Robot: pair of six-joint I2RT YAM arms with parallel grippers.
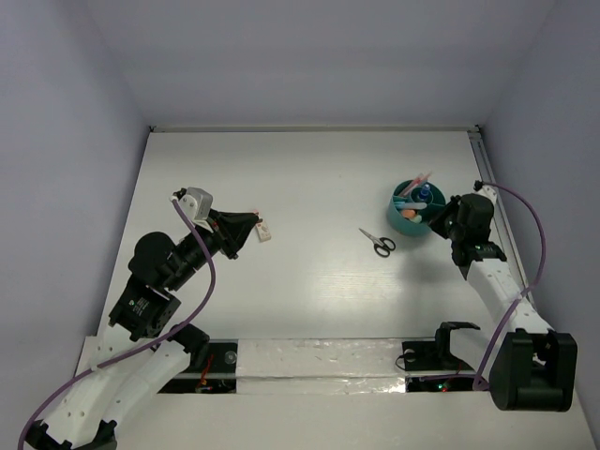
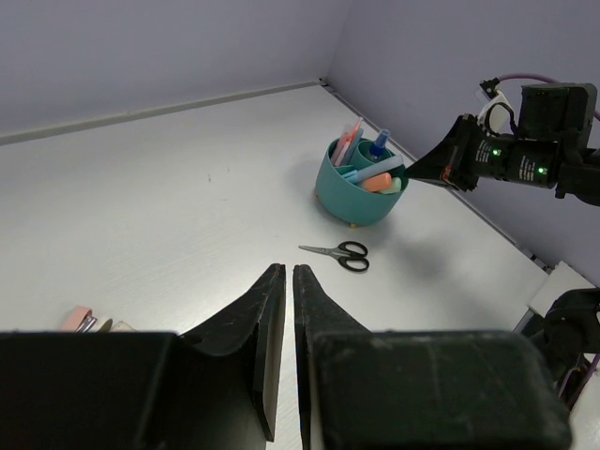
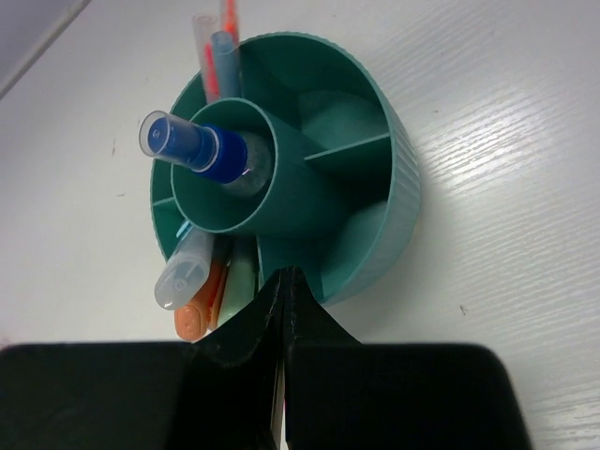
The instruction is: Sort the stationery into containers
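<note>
A teal divided round organizer (image 1: 398, 211) holds pens, markers and a blue-capped bottle (image 3: 202, 150). My right gripper (image 1: 433, 226) is shut at its near right rim; in the right wrist view its fingertips reach the organizer's edge, with some empty compartments beside them. Scissors (image 1: 381, 246) lie closed on the table left of and below the organizer. My left gripper is shut with nothing between its fingertips, above the left side of the table near a small pale item (image 1: 263, 231) and a pink-and-metal item (image 2: 77, 319), both partly hidden by it.
The table (image 1: 300, 169) is clear across its middle and back. Walls (image 1: 534, 112) enclose it at the back and sides, with the right arm close to the right wall.
</note>
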